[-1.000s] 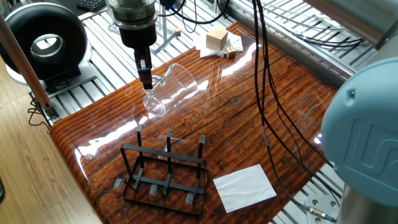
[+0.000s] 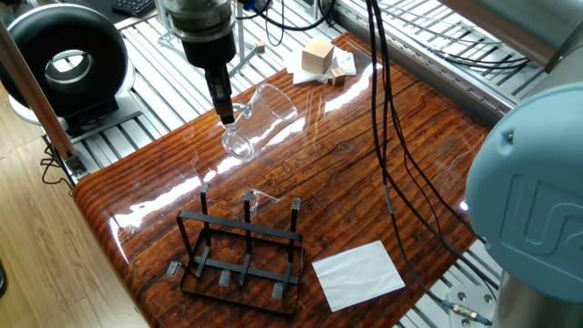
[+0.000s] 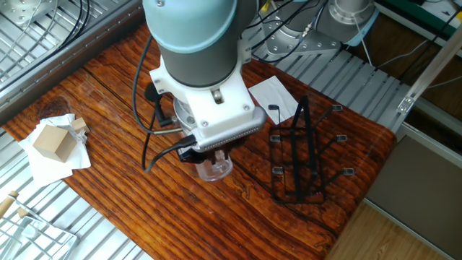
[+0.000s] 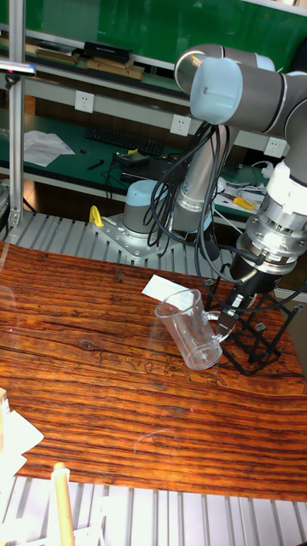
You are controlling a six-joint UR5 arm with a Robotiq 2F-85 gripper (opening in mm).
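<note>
A clear glass mug (image 2: 271, 117) is tilted, its mouth toward the upper right in exterior view 1. My gripper (image 2: 229, 121) is shut on its handle side. In exterior view 3 the fingers meet the handle at the right of the mug (image 4: 189, 333), whose body leans with its mouth up and left. It appears to hang above the wooden table, though the gap beneath is hard to judge. From exterior view 2 only part of the mug (image 3: 215, 167) shows below the wrist; the fingertips are mostly hidden there. A black wire rack (image 2: 240, 260) with several upright prongs stands on the table.
Beside the rack lies a white sheet (image 2: 359, 275). A wooden block (image 2: 317, 56) and a smaller block (image 2: 338, 76) rest on white paper at the far corner. Dark cables (image 2: 381, 109) hang from the arm. Bare table (image 4: 91, 382) surrounds the mug's left side.
Gripper and mug have shifted together a little to the right in exterior view 1, the mug still tilted. Rack, sheet and blocks have stayed put.
</note>
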